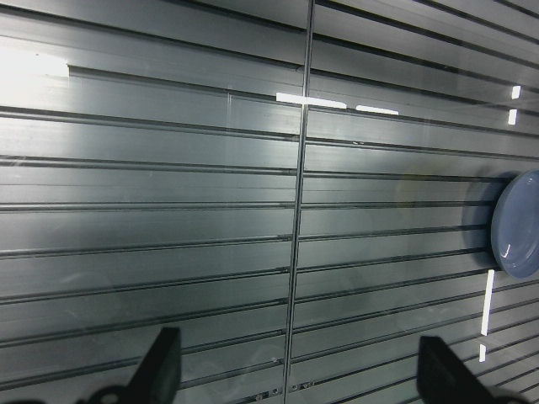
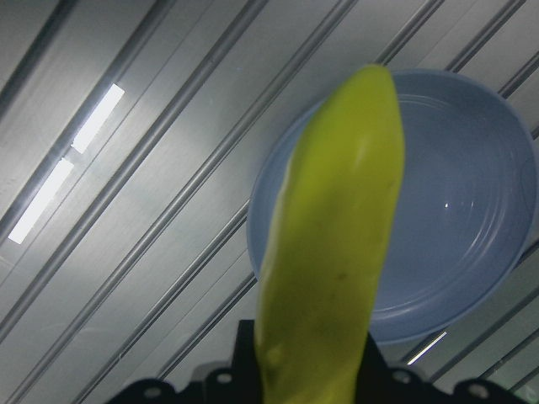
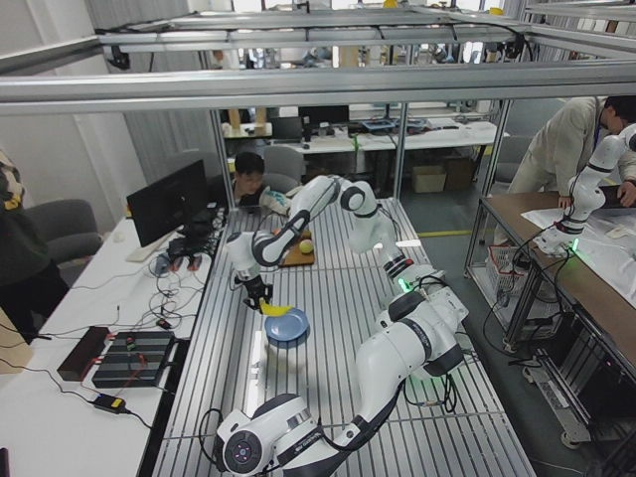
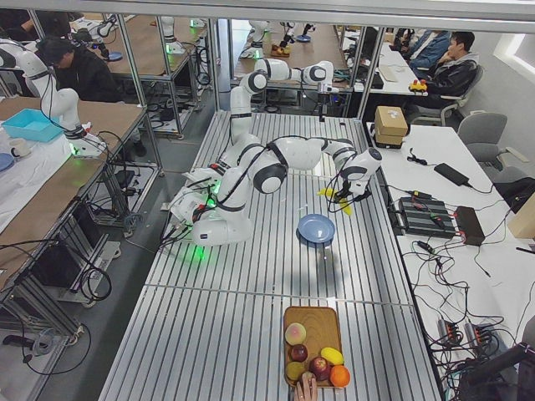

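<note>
My right gripper (image 3: 258, 298) is shut on a yellow banana (image 3: 275, 309), held above the blue plate (image 3: 286, 331); in the right wrist view the banana (image 2: 328, 236) overlaps the plate (image 2: 455, 210) from above. In the left wrist view my left gripper looks down on bare slatted table, its two dark fingertips wide apart, nothing between them; the plate (image 1: 512, 236) shows at the right edge.
A wooden tray of fruit (image 4: 314, 326) lies at one end of the slatted table, with a person's hand (image 4: 305, 391) at it. Cables and boxes fill the white side table (image 4: 485, 301). Much of the slatted table is clear.
</note>
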